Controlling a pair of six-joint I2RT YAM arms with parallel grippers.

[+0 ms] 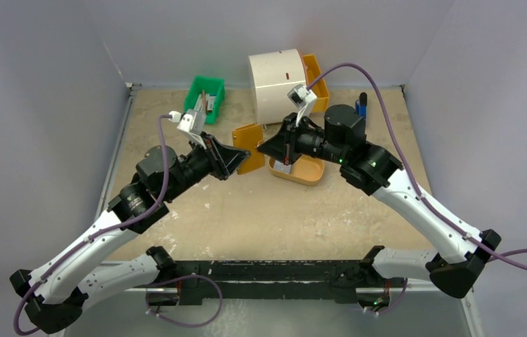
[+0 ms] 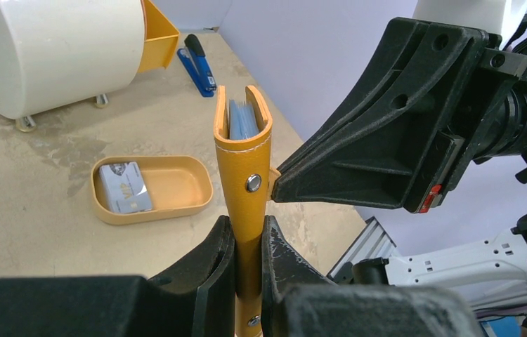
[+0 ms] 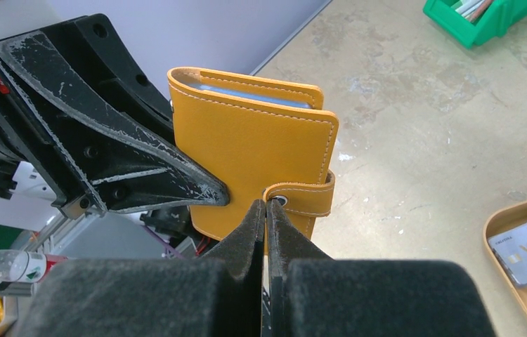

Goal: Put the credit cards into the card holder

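Note:
A mustard-yellow card holder stands upright in the air, and my left gripper is shut on it from its near edge. Inside its top opening, the edges of bluish cards show. In the right wrist view the holder faces me, its strap flap with a metal snap lying across the front. My right gripper is shut, its tips at the strap's end by the snap; whether the strap's edge is between them is hidden. From above, both grippers meet at the holder.
On the table below, a tan tray holds a stack of grey VIP cards. A white cylinder and green bin stand at the back, with a blue stapler-like tool at the back right. The front table area is clear.

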